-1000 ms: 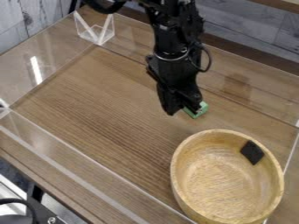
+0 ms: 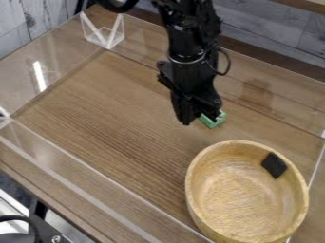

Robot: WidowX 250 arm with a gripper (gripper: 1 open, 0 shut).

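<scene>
My black gripper (image 2: 188, 114) hangs over the middle of the wooden table, its tip pointing down and looking shut, with nothing visible between its fingers. Just right of the tip, partly behind the gripper, a small green and white object (image 2: 214, 119) lies on the table.
A large tan tub (image 2: 245, 207) with a black patch on its rim takes up the lower right. A clear plastic rack (image 2: 105, 31) stands at the back left. The left and middle of the table (image 2: 95, 123) are otherwise bare. Grey plank walls border the back.
My gripper has shifted only very slightly. The green object and the tub look unmoved.
</scene>
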